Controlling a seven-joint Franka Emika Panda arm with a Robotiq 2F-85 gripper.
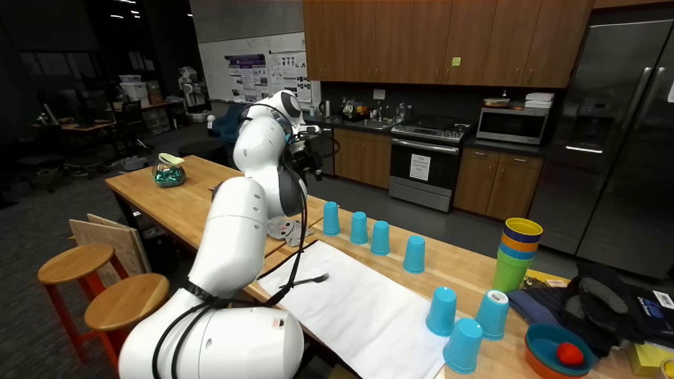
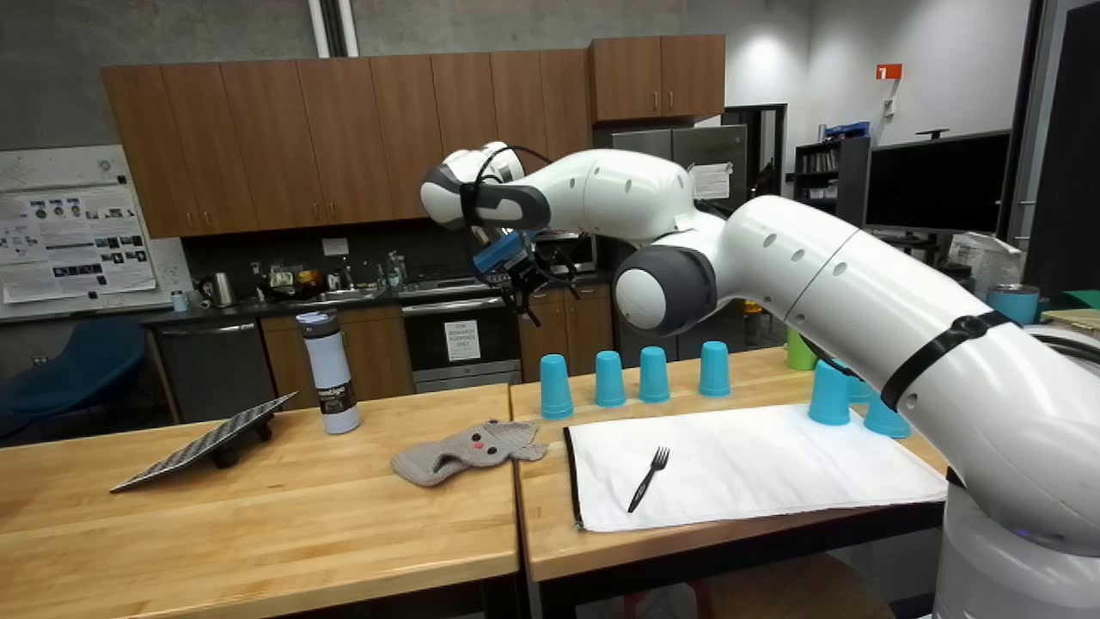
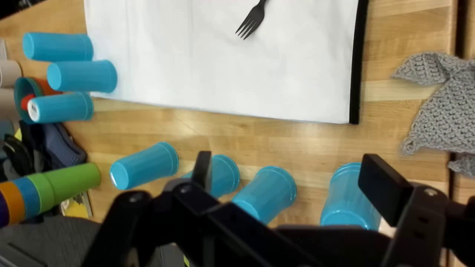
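My gripper is open, with its two dark fingers wide apart and no object held between them. In exterior view 2 the gripper hangs high above the far side of the table. Below it, a row of upturned blue cups runs along the far edge, from the end cup to the one nearest the green stack. Three more blue cups cluster at a corner of the white mat. On the mat lies a black fork. In the wrist view the left finger partly hides a row cup.
A grey knitted cloth lies by the table seam, with a bottle beyond. Stacked coloured cups, a teal bowl with a red ball and dark fabric items crowd the other end. Most of the mat is bare.
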